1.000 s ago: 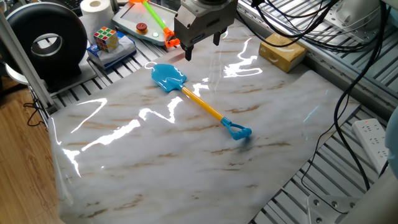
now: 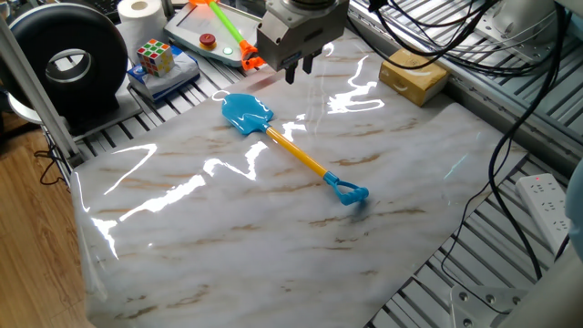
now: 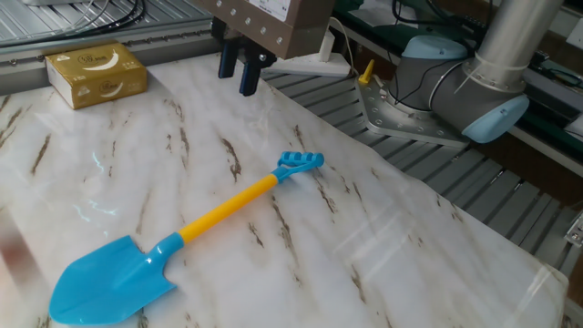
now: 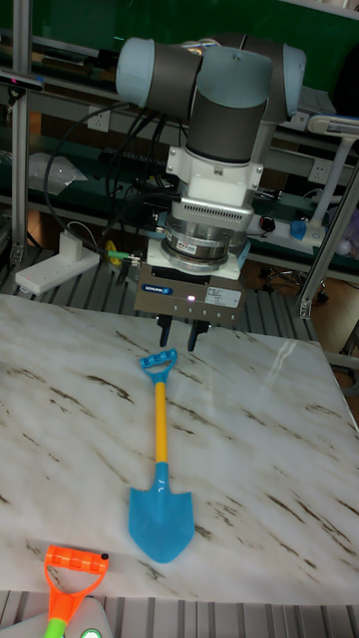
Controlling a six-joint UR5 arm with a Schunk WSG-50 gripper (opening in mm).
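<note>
A toy shovel with a blue blade (image 2: 246,113), a yellow shaft (image 2: 296,152) and a blue handle (image 2: 346,190) lies flat on the marbled sheet. My gripper (image 2: 299,75) hangs over the sheet, well clear of the shovel. Its two dark fingers point down with a small gap between them and nothing in it. The second view also shows the gripper (image 3: 238,84) above the sheet, behind the shovel's handle (image 3: 299,162). In the third view the fingers (image 4: 192,336) stand apart, just beyond the handle in the picture.
A yellow box (image 2: 413,76) sits at the sheet's edge. Beyond the sheet are a Rubik's cube (image 2: 155,56) on a blue-and-white packet, an orange-and-green toy (image 2: 228,27) and a black ring-shaped object (image 2: 91,82). Cables (image 2: 510,137) hang at the right. Much of the sheet is bare.
My gripper's fingers have moved closer together, leaving a narrower gap. The arm stays in about the same place, and the shovel has not moved.
</note>
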